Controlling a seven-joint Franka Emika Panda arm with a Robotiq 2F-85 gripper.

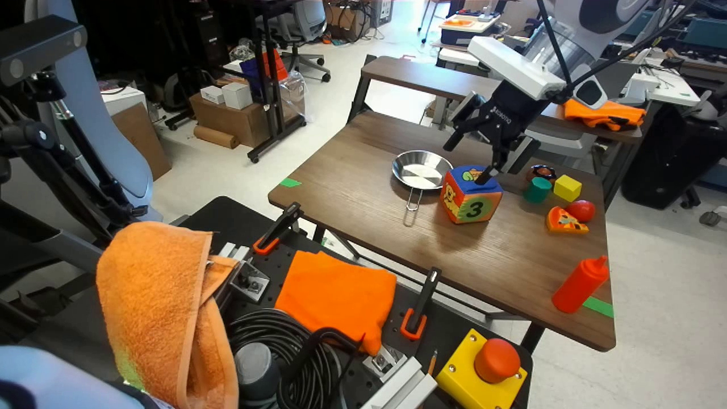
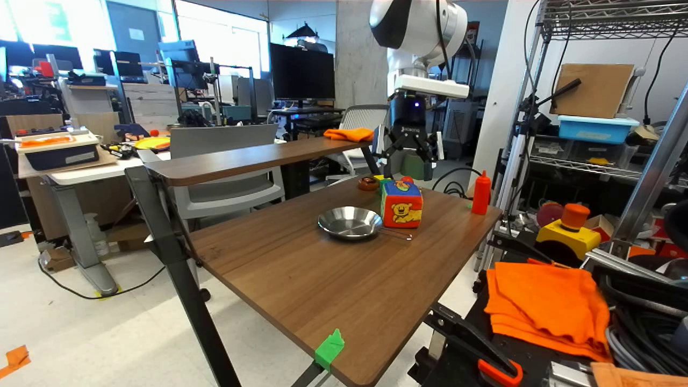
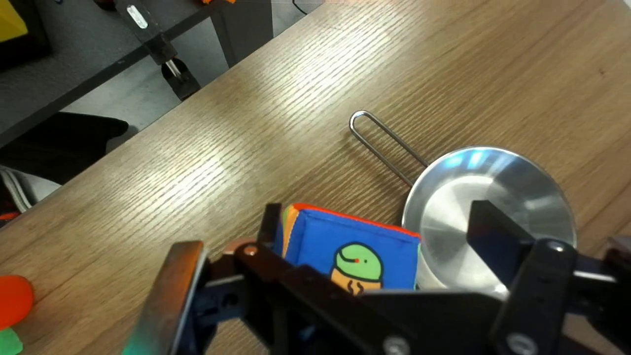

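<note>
My gripper (image 1: 467,162) is open above the back of a soft picture cube (image 1: 471,197), its fingers spread wide with nothing gripped. The cube has a blue top, and its sides show a "3" and a bear on red. In the wrist view the blue top of the cube (image 3: 361,251) appears between the fingers, partly hidden by the gripper's body; one fingertip (image 3: 494,236) overlaps the steel pan (image 3: 455,201). That pan (image 2: 350,223) rests flat beside the cube, its wire handle toward the table's clamp-side edge. Whether any finger touches the cube is unclear.
Beyond the cube sit a green cup (image 1: 538,190), a yellow block (image 1: 567,188), a red ball (image 1: 581,211) and a toy pizza slice (image 1: 566,221). A red squeeze bottle (image 1: 580,284) stands near the table's corner. The table (image 2: 309,284) is clear on the pan's other side.
</note>
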